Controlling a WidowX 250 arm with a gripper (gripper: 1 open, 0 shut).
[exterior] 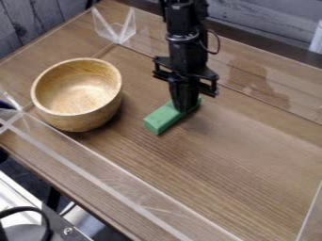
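Note:
The black gripper (186,100) points straight down over a green rectangular block (165,118) in the middle of the table. Its narrow tip is at the upper right part of the block and hides some of it; whether it touches the block is not clear. The gripper looks shut, and I see nothing held between its fingers. The block lies flat and diagonally on the wooden surface.
A large tan bowl (75,118) sits on the left of the table. Clear tape or plastic strips lie at the left and upper left. The right and front of the table are bare. Dark cables lie at the bottom left corner.

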